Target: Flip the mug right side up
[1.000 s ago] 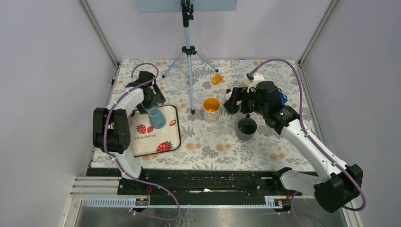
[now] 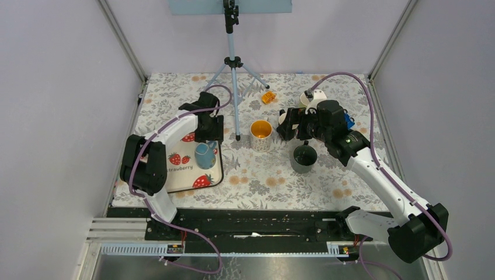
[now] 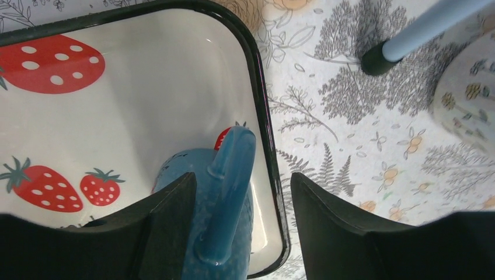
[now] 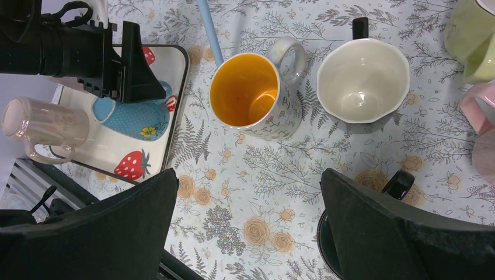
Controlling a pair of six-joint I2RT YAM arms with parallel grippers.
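A blue mug (image 2: 204, 156) lies on its side on the strawberry tray (image 2: 190, 178), near its right edge, with its handle (image 3: 230, 192) uppermost in the left wrist view. My left gripper is directly over that handle, its fingers part open, one on each side of it; contact is not visible. My right gripper stands open above the table's right half, over a dark mug (image 2: 303, 157), with nothing seen between its fingers.
An orange-lined mug (image 4: 251, 87), a white cup (image 4: 362, 81) and pastel mugs (image 4: 476, 41) stand right of the tray. A pinkish glass mug (image 4: 52, 122) lies on the tray. Tripod legs (image 2: 236, 111) reach down behind the tray.
My left gripper has moved right over the blue mug's handle. The blue mug sits further right and lower on the tray, turned differently. The right arm is unchanged.
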